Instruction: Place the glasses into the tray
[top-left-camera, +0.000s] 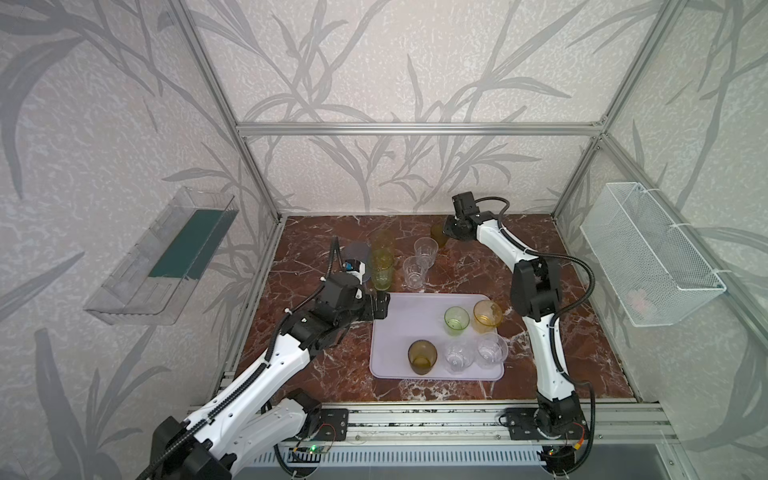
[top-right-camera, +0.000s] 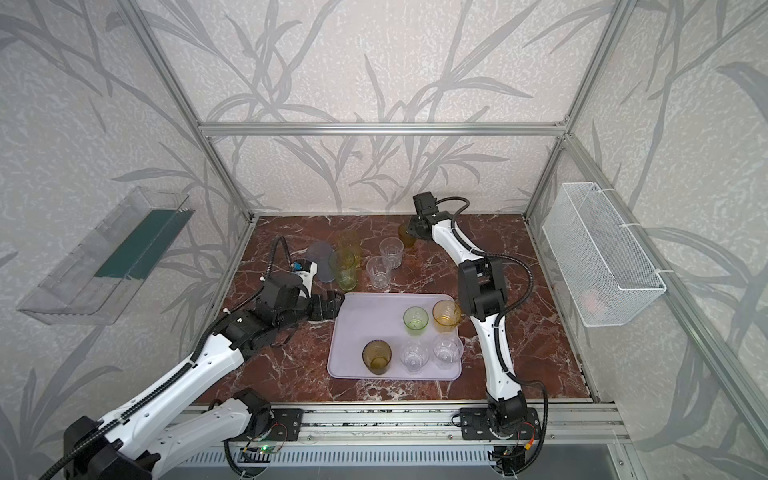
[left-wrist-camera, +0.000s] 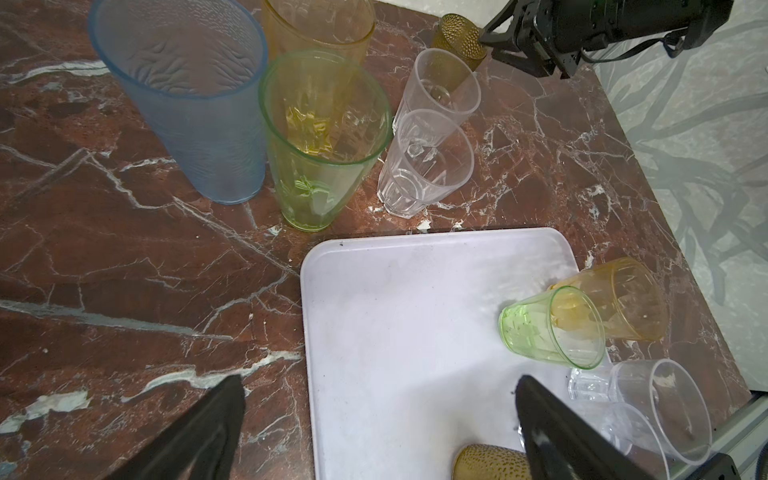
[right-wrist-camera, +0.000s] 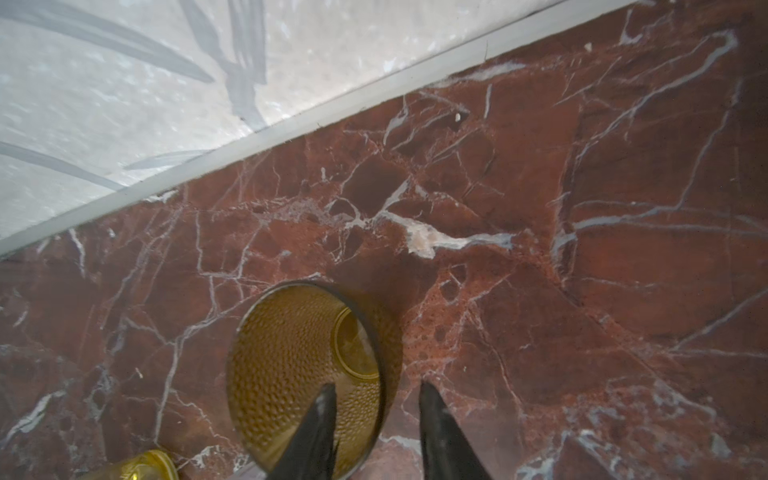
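Observation:
At the back of the table a brown textured glass (right-wrist-camera: 304, 360) stands upright. My right gripper is open at this glass, one finger over its mouth and the other outside, the rim showing between them. Above the left edge of the lilac tray (left-wrist-camera: 400, 320) my left gripper is open and empty. Inside the tray are a small green glass (top-left-camera: 457, 320), an amber glass (top-left-camera: 486, 315), two clear glasses (top-left-camera: 459, 356) and another brown glass (top-left-camera: 422, 357). Behind the tray stand a blue glass (left-wrist-camera: 200, 120), a green glass (left-wrist-camera: 320, 144) and two clear glasses (left-wrist-camera: 428, 160).
A yellow glass (left-wrist-camera: 320, 24) is partly hidden behind the green one. A white wire basket (top-left-camera: 652, 256) hangs on the right wall, a clear bin (top-left-camera: 164, 260) on the left. The tray's left and middle back are bare, and so is the table's right side.

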